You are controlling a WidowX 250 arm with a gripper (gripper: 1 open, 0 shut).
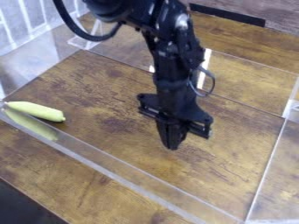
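Observation:
The black gripper (173, 138) points down over the middle of the wooden tray floor (111, 153), its fingers shut with nothing visible between them. A yellow-green corn cob (35, 111) lies at the far left, against the clear wall, well apart from the gripper.
Clear plastic walls border the work area along the front left, the right and the back. The wooden surface around the gripper is bare, with free room on all sides.

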